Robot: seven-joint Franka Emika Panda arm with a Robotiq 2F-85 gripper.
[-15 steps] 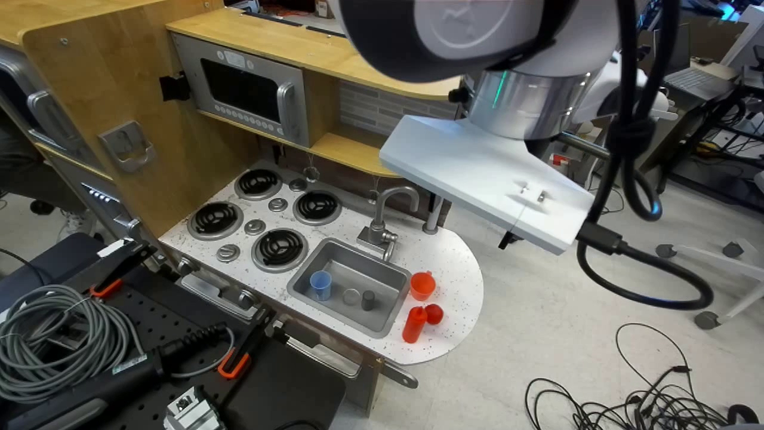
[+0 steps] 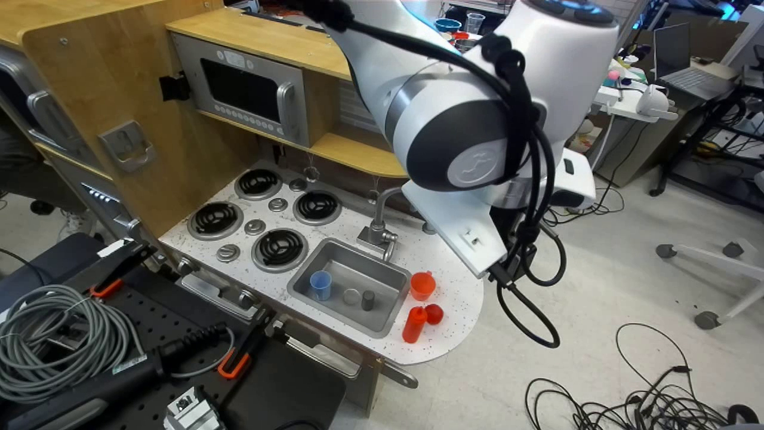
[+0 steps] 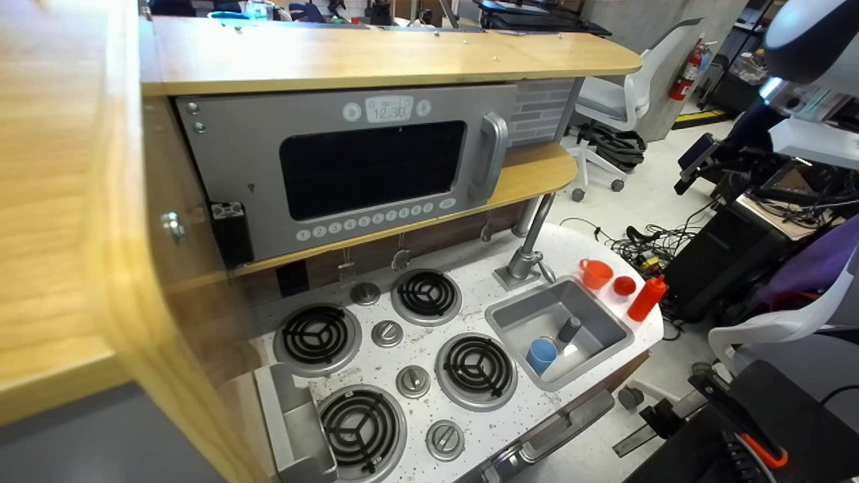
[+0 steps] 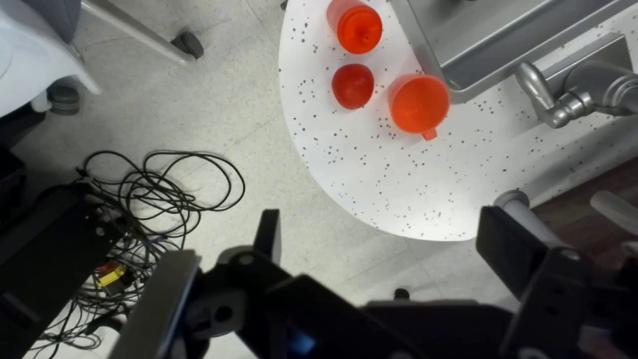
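My gripper stands open, its two fingers far apart with only bare floor showing between them. It hangs off the rounded end of the speckled white counter. On that end are an orange cup with a small handle, a red ball-like item and a red squeeze bottle, all apart from the gripper. Inside the grey sink a blue cup and a small dark cylinder can be seen. In exterior view 1 the arm hides the fingertips.
A grey faucet rises behind the sink. Left of it are several black burners. Above the counter sits a closed toy microwave under a wooden shelf. Loose cables lie on the floor.
In exterior view 1 my arm has moved down, and its white mounting plate has tilted. The objects on the counter and in the sink look unmoved.
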